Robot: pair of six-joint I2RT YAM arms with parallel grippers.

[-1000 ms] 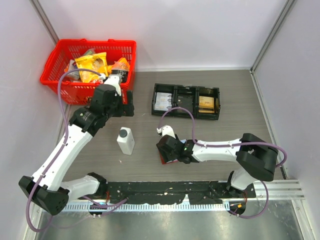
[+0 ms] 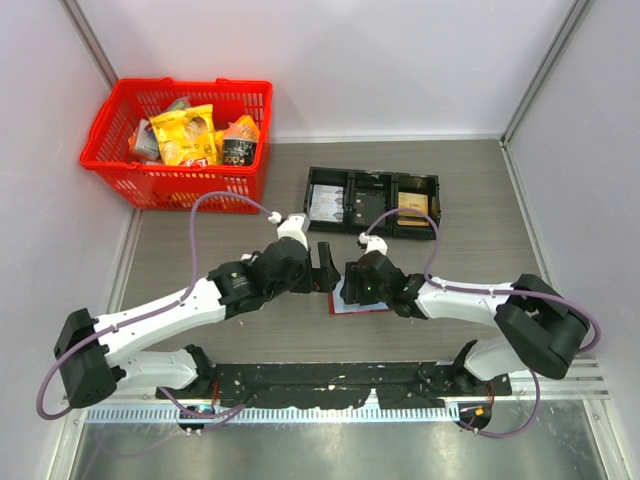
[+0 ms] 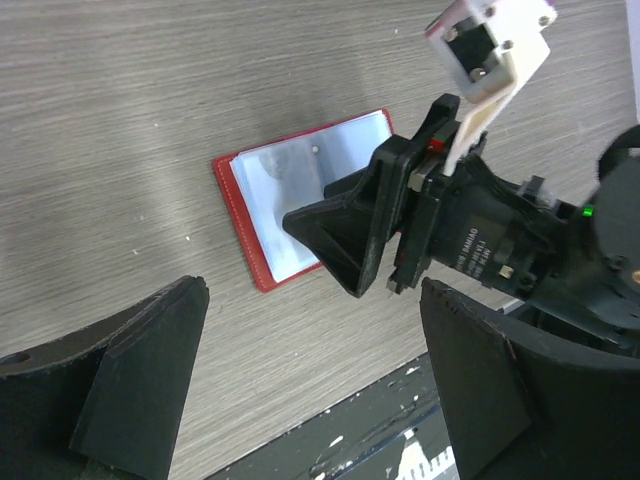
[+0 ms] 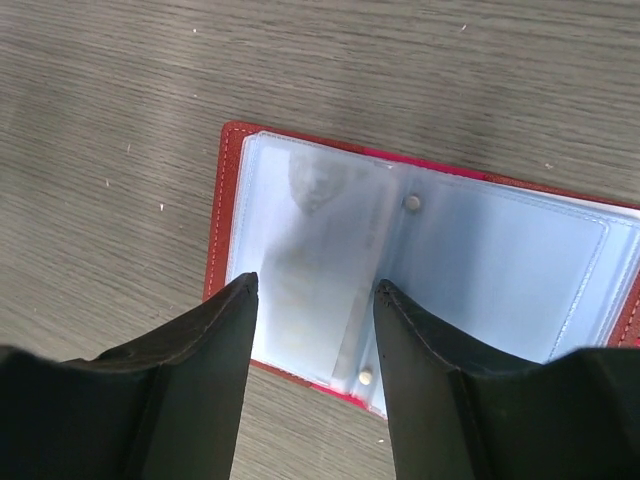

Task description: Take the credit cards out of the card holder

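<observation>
The card holder [image 4: 500, 270], red-edged with clear sleeves and white cards [image 4: 300, 250], lies open and flat on the table, partly hidden by my right gripper in the top and left wrist views. My right gripper is just over it, part open, its fingertips at the left-hand sleeve near the middle fold; nothing clearly held shows between them. My left gripper hangs open just left of and above the card holder, facing it and the right gripper, with nothing held.
A black divided tray [image 2: 371, 200] sits behind the grippers. A red basket [image 2: 205, 185] of snack bags stands back left. Free table [image 2: 480, 230] lies to the right and left.
My left gripper has moved from near the basket forward and right toward the card holder. My right gripper has shifted a little to the right, revealing more of the holder's left side.
</observation>
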